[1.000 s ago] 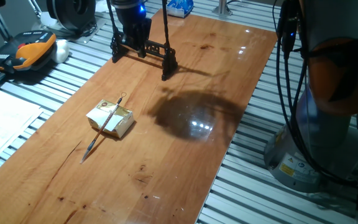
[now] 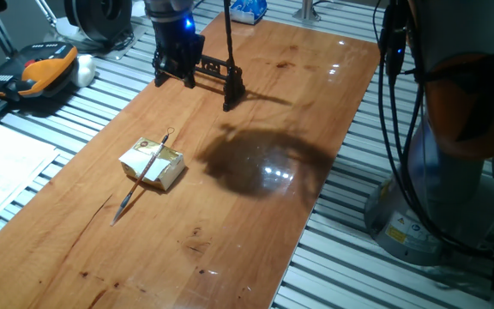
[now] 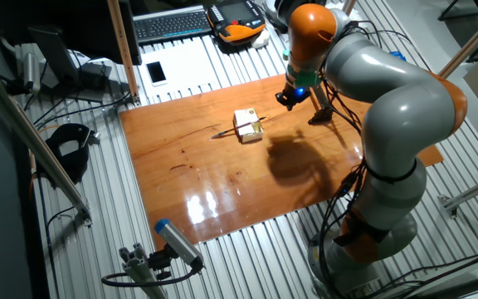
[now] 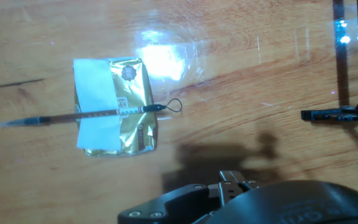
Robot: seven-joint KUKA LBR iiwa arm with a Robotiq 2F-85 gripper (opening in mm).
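Note:
A brush (image 2: 141, 175) with a dark handle, pale tip and a loop at its end lies across a small gold-and-white packet (image 2: 171, 174). Both ends of the brush stick out past the packet in the wrist view, the tip to the left and the loop to the right. My gripper (image 2: 178, 77) hangs above the table, apart from the packet and close to the black stand (image 2: 232, 89). In the wrist view only part of it shows along the bottom edge. Nothing visible is held, but how far the fingers stand apart is unclear.
The black stand's upright rod rises close beside my gripper. A wide stretch of the wooden table (image 2: 230, 232) is bare around the packet. Off the table lie an orange-black device (image 2: 37, 70) and white papers (image 2: 11, 172). A blue packet (image 2: 247, 10) sits at the far end.
My gripper has moved slightly to the left in exterior view 1, and its shadow has shifted left with it. The brush, packet and stand have not moved.

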